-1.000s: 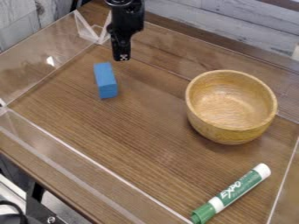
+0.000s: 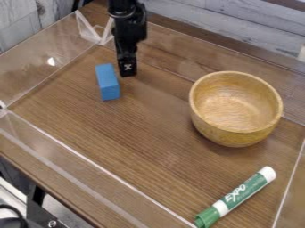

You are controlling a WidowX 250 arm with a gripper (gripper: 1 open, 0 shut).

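Note:
My gripper [image 2: 127, 66] hangs at the top centre of the camera view, black, its fingers pointing down just behind and right of a blue block [image 2: 109, 82]. It appears open, with nothing seen held. A yellow-tan bowl [image 2: 234, 108] stands at the right. A green and white Expo marker [image 2: 234, 196] lies at the lower right.
The wooden table [image 2: 143, 160] is clear in the middle and front. Transparent walls run along the left side, and a raised edge borders the back right.
My gripper has moved down, toward the table behind the blue block. The block, bowl and marker have stayed where they were.

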